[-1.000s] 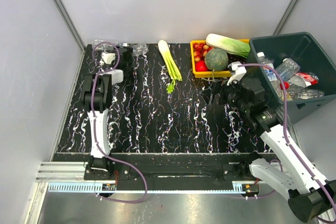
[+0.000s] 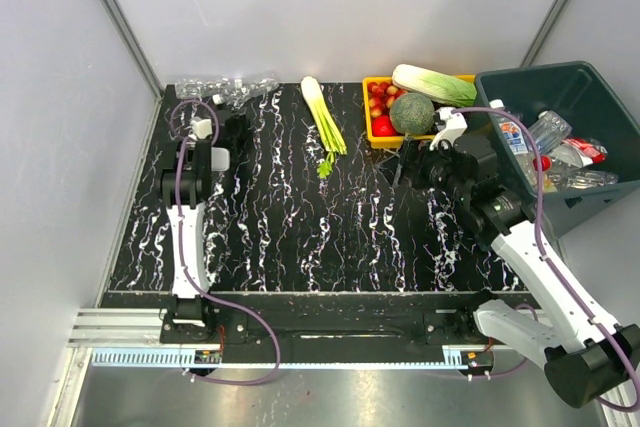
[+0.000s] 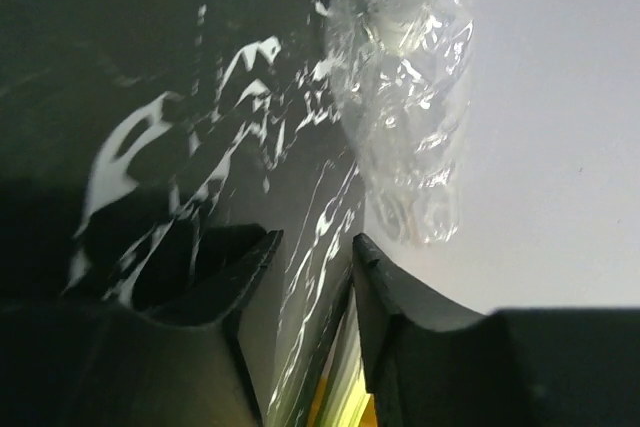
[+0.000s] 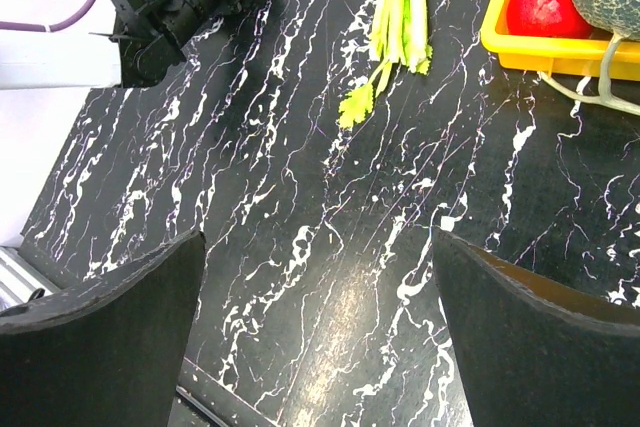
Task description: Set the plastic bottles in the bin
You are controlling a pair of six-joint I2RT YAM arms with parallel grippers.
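Note:
Clear plastic bottles [image 2: 255, 87] lie along the back-left edge of the table; one bottle [image 3: 400, 107] with a white cap fills the upper right of the left wrist view. My left gripper is beside them, fingertips somewhat apart; whether anything is held is unclear from these views. My right gripper [image 2: 400, 162] stands open above the table in front of the yellow crate, nothing visible between its fingers. The green bin [image 2: 590, 202] at the right contains several plastic bottles [image 2: 550, 129].
A celery stalk [image 2: 320, 112] lies at the back middle. The yellow crate [image 4: 530, 52] holds tomatoes, a melon, a cabbage and other produce, left of the bin. The middle and front of the table [image 2: 300, 232] are clear.
My left gripper has shifted slightly left and toward the front, showing more of the bottles at the back. The right arm has barely moved.

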